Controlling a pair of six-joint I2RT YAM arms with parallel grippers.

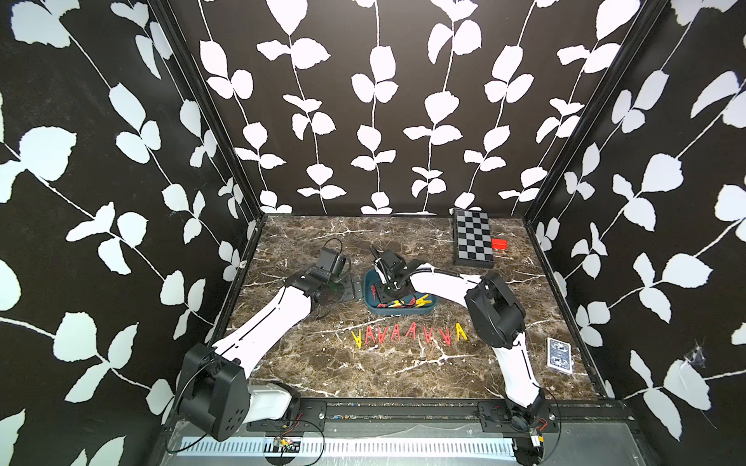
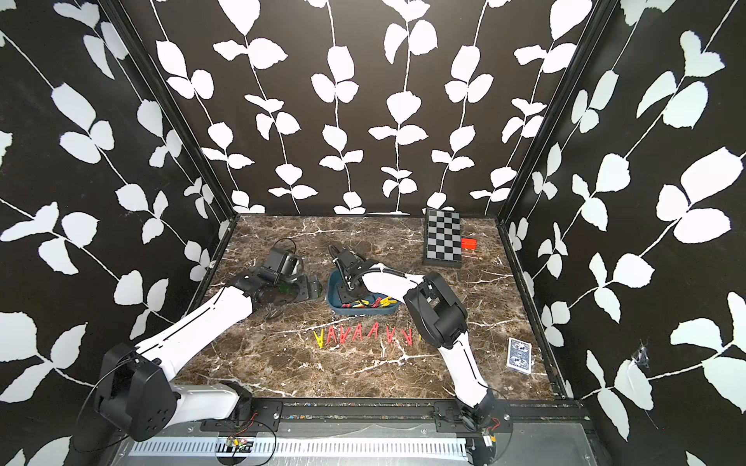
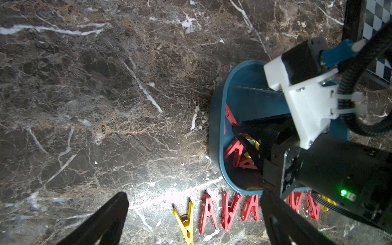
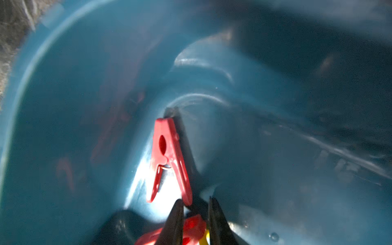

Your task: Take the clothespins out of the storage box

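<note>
The teal storage box (image 1: 369,299) holds red and yellow clothespins. My right gripper is down inside it, fingertips close together over a red clothespin (image 4: 187,230); another red clothespin (image 4: 169,145) lies just beyond them. Whether anything sits between those fingers is unclear. My left gripper (image 1: 349,287) hovers left of the box, open, with nothing between its fingers. A row of red and yellow clothespins (image 3: 206,212) lies on the table in front of the box.
A checkered board (image 1: 472,237) and a red object (image 1: 499,244) lie at the back right. A card deck (image 1: 558,353) is at the front right. The left part of the marble table around my left arm is otherwise clear.
</note>
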